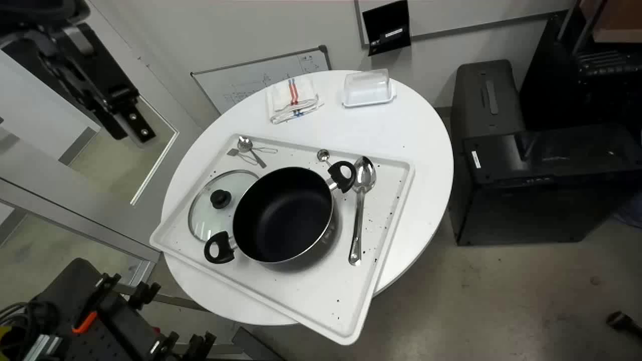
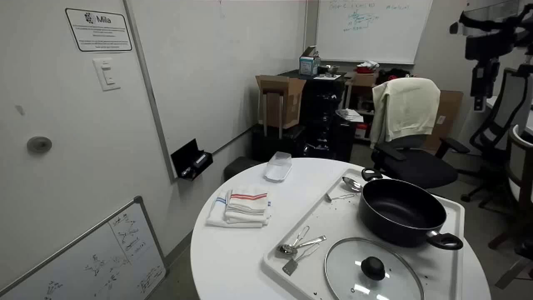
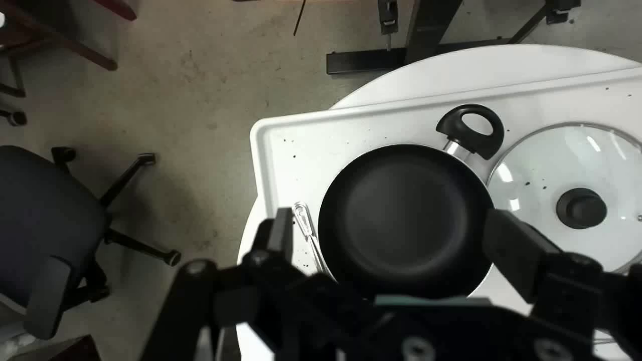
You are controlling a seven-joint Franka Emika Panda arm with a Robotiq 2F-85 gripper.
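On the white tray (image 1: 313,295) stands a black two-handled pot (image 1: 283,213), and its inside looks empty. The glass lid (image 2: 349,270) with a black knob lies flat beside it. A large metal spoon (image 1: 359,210) rests on the pot's other side. Small utensils (image 2: 300,249), among them a spoon and a little spatula, lie near one tray edge. My gripper hangs well above the tray, its fingers wide apart and nothing between them; the wrist view looks down past them into the pot. In exterior view 1 the gripper (image 1: 133,135) is at the upper left.
Folded towels (image 2: 245,207) and a clear-covered dish (image 1: 368,88) sit on the round white table (image 1: 415,132) behind the tray. One tray corner overhangs the table edge. An office chair (image 2: 417,160) stands nearby. The air above the pot is clear.
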